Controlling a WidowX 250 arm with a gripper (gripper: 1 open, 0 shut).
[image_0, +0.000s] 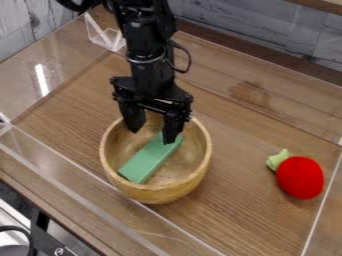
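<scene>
A round wooden bowl (187, 170) sits in the lower middle of the table, with a green rectangular block (150, 160) lying slanted inside it. My black gripper (151, 122) hangs over the back of the bowl, fingers apart and pointing down, one near the left rim and one toward the right above the block's far end. It holds nothing that I can see.
A red round object (301, 179) with a pale green top lies at the right of the wooden table (241, 220). The table is clear at the back right and left. A grey corrugated surface lies beyond the upper left edge.
</scene>
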